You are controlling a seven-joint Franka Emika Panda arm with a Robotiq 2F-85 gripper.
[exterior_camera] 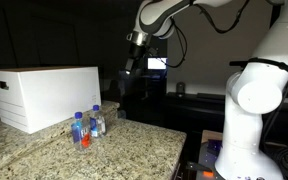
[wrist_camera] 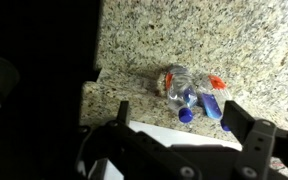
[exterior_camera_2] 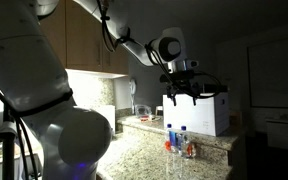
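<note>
Two clear plastic bottles with blue caps stand on the speckled counter, one with red on it (exterior_camera: 83,133) and the other plainer (exterior_camera: 97,124). Seen from above in the wrist view, the plainer-looking bottle (wrist_camera: 181,92) and the red-marked bottle (wrist_camera: 215,93) are close together. My gripper is open, its dark fingers far apart at the lower part of that view. Exterior view 2 has the gripper (exterior_camera_2: 182,98) high above the bottles (exterior_camera_2: 185,143), touching neither. Nothing shows between the fingers.
A large white box (exterior_camera: 46,98) sits at the back of the counter (exterior_camera: 134,152). The counter's near part is bare. Dark space lies beyond its edge, to the left in the wrist view. Wooden cabinets (exterior_camera_2: 84,45) hang at upper left in exterior view 2.
</note>
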